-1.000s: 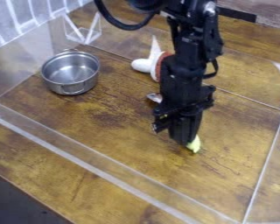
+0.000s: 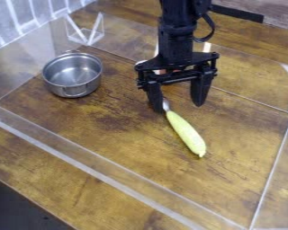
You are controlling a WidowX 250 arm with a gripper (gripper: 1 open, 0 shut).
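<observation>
My black gripper [image 2: 176, 85] is raised in the upper middle of the camera view, open, its two dark fingers spread apart above and behind a pale yellow-green elongated object [image 2: 185, 133]. That object lies on the wooden table with a small silvery end toward the gripper. A steel bowl [image 2: 72, 75] stands to the left. Behind the gripper, a white and reddish object is mostly hidden by the arm.
The wooden table [image 2: 104, 162] has wide free room at the front and right. Clear panels edge the workspace at left, bottom and right, and a white piece stands at the back left.
My gripper has moved up and back, away from the yellow-green object, which now shows fully. The white and reddish object behind has become hidden by the arm.
</observation>
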